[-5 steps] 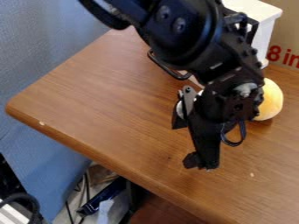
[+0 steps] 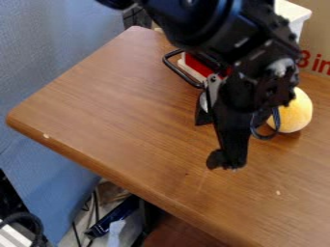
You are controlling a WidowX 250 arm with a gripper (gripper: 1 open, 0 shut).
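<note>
The black arm reaches down from the top, and its gripper [image 2: 226,155] hangs low over the wooden table [image 2: 103,116], pointing down. Whether it is open or shut cannot be told from this angle. A yellow round object [image 2: 295,114] lies to the right of the gripper, partly behind the arm. A red item [image 2: 198,64] with a black handle shows behind the arm at the back.
A cardboard box [image 2: 315,39] and a white object stand at the back right. The left and front of the table are clear. Cables and bags lie off the table at the lower left.
The arm and gripper have risen slightly and shifted a little, uncovering more of the red item behind.
</note>
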